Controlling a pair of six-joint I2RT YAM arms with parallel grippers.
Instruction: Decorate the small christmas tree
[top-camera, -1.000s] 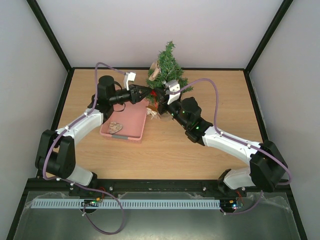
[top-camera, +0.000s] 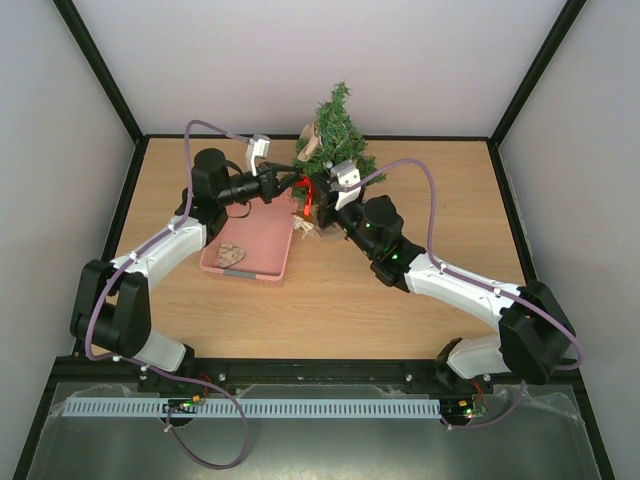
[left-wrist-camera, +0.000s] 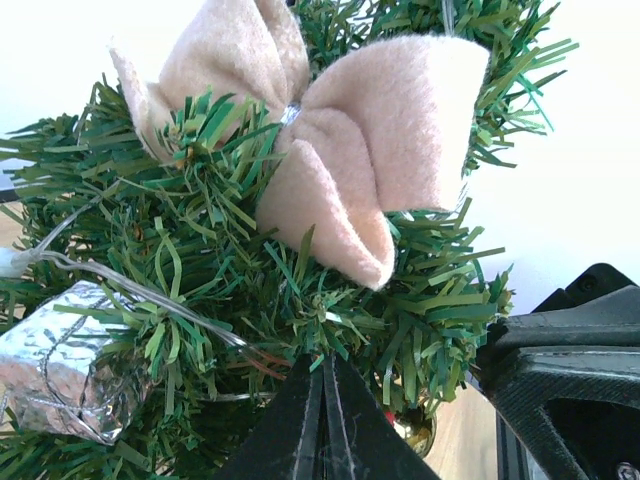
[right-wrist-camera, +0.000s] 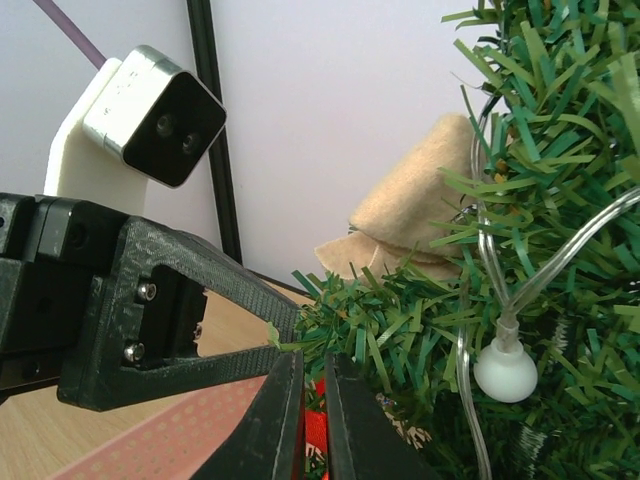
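The small green Christmas tree (top-camera: 342, 135) stands at the back of the table. A beige bow (left-wrist-camera: 390, 120) sits among its branches. My left gripper is shut against the branches below the bow, nothing visible between its fingers. From the right, my right gripper (top-camera: 322, 192) reaches the tree's lower front; its fingers (right-wrist-camera: 275, 410) stand a narrow gap apart. A red ribbon (top-camera: 307, 200) hangs between the two grippers. Part of the red ribbon (right-wrist-camera: 316, 428) shows in the right gripper's gap; I cannot tell whether it touches the fingers.
A pink tray (top-camera: 262, 272) lies left of the tree, with a beige piece (top-camera: 230, 254) in it. Light wires with a white bulb (right-wrist-camera: 506, 372) run through the branches. The table's right and front are clear.
My left gripper has shifted slightly back and away from the ribbon. More of the red ribbon shows between the grippers now. The right arm looks unmoved.
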